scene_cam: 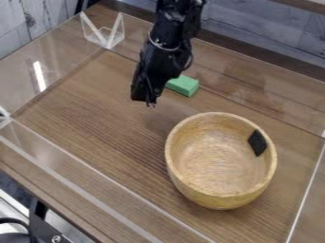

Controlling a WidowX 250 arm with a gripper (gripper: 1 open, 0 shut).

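Note:
My black gripper (143, 93) hangs over the wooden table at upper middle, its fingertips pointing down; it looks shut, with nothing seen between its fingers. Behind it to the right lies a green block (181, 85), partly beside the dark wrist. A large cream bowl (221, 185) stands at the lower right, apparently empty, with a black patch on its right rim.
The tabletop (89, 133) is clear at left and middle. Raised edges run along the back and right. Clear plastic pieces sit near the left and back-left edges, and a dark cable lies at the lower-left corner.

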